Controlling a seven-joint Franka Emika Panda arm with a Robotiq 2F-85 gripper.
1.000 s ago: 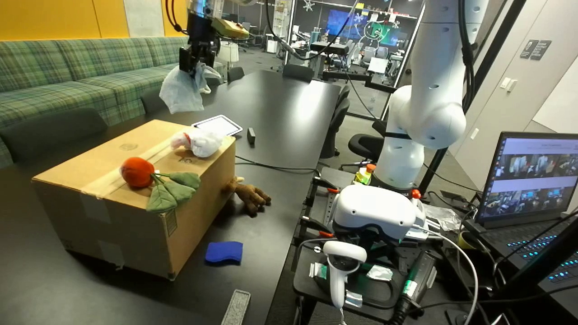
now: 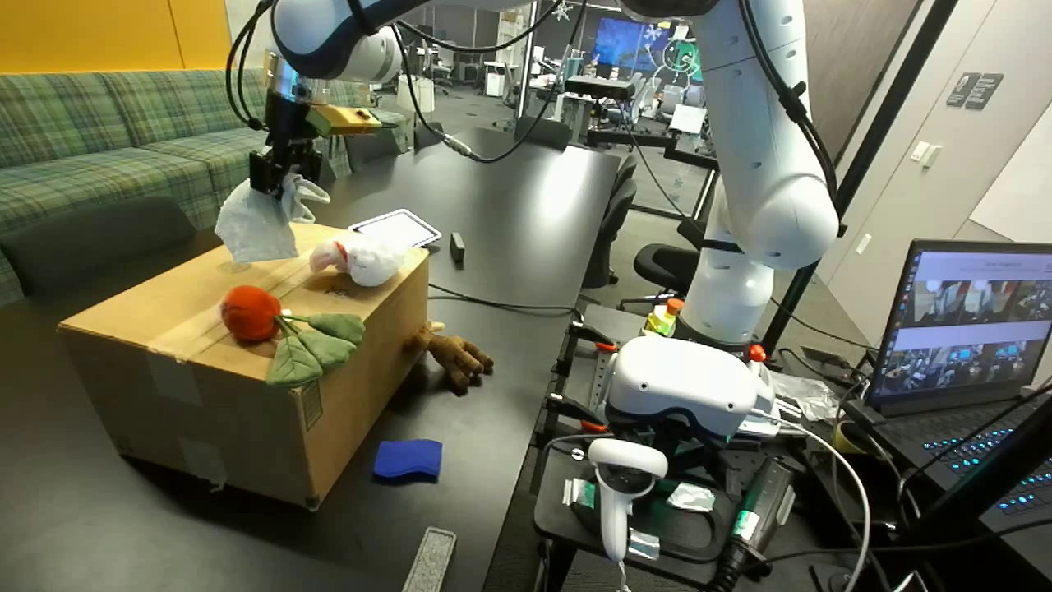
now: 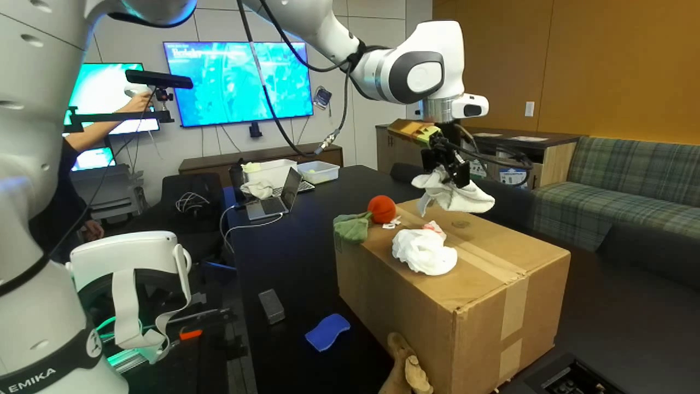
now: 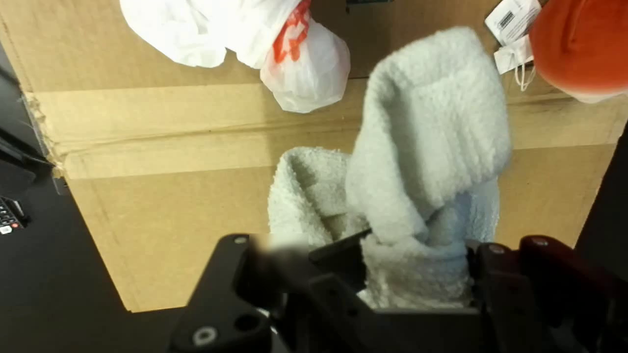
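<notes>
A white terry cloth [image 4: 438, 117] hangs bunched from my gripper, which is shut on it; folds of the cloth bulge up between the fingers and spread to the side. In exterior view 1 the cloth [image 2: 258, 225] hangs over the far left part of the cardboard box [image 2: 197, 395], its lower edge close to the top. From exterior view 2 my gripper [image 3: 447, 169] is above the box top, the cloth [image 3: 462, 197] drooping from it. Whether the cloth touches the box, I cannot tell.
On the box lie a white plastic bag [image 3: 425, 250] and an orange-red plush [image 2: 251, 314] with green leaves [image 2: 313, 350]. Beside the box are a brown plush [image 2: 455, 359], a blue sponge [image 2: 408, 459] and a grey eraser [image 2: 431, 559]. A white-screened tablet [image 2: 396, 228] lies behind it.
My gripper has moved left and down in exterior view 1, bringing the cloth from beyond the box to over its top. The things on the box have stayed put.
</notes>
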